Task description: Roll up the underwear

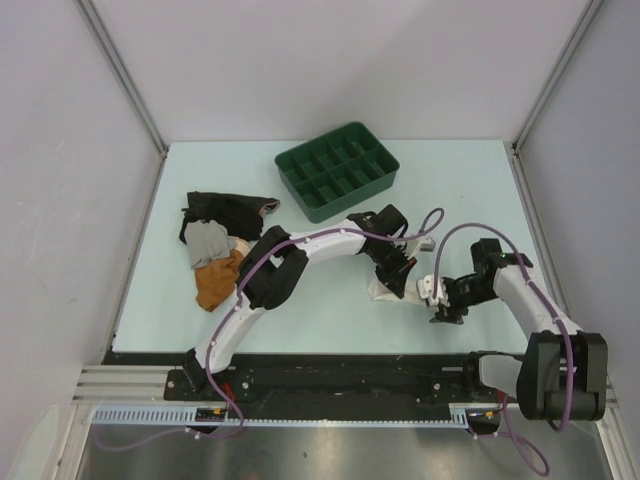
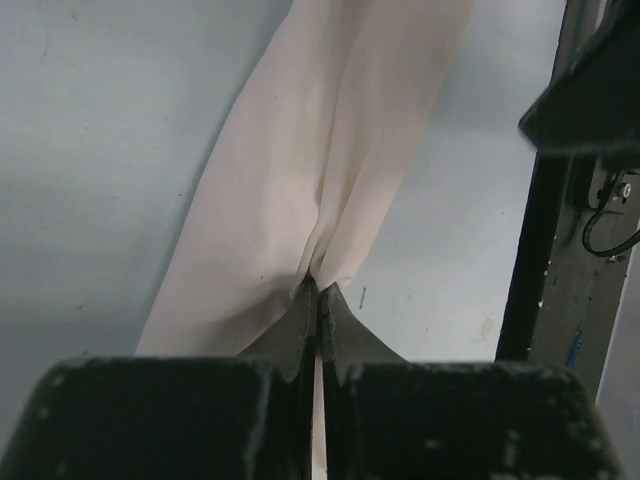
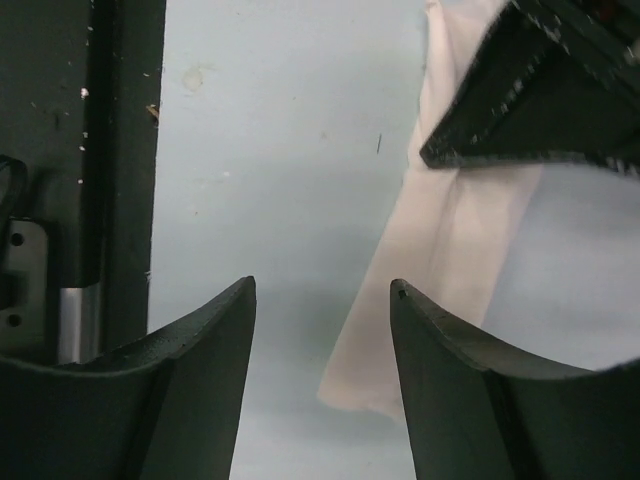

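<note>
A cream-white strip of folded underwear (image 1: 378, 288) lies on the pale blue-green table, partly hidden by both arms in the top view. My left gripper is shut on it, with creases in the cloth drawn together at the fingertips. Cloth extends to either side of that pinch. Seen from the right wrist, my right gripper stands open with a wide gap, its fingers apart and nothing held. The underwear's end (image 3: 365, 375) lies beyond it, partly behind one finger (image 3: 430, 345).
A green divided box (image 1: 338, 172) stands at the back, empty. Dark, grey and brown clothes (image 1: 212, 245) are heaped at the left. The table's front edge (image 1: 300, 353) runs close by; the front middle of the table is clear.
</note>
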